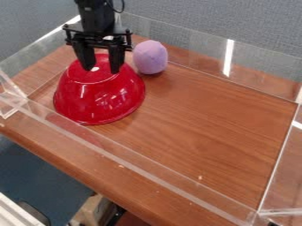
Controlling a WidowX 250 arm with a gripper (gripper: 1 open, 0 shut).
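Observation:
My black gripper [98, 55] hangs over the top of an upturned red bowl [97, 99], its two fingers spread apart on either side of the bowl's crown. A lilac ball [151, 58] rests on the wooden table just right and behind the bowl, apart from the fingers. Whether the fingertips touch the bowl is hard to tell.
The wooden table [216, 132] is bare across its right and front parts. Clear low walls [177, 181] run round its edges, and a grey wall [236, 26] stands behind.

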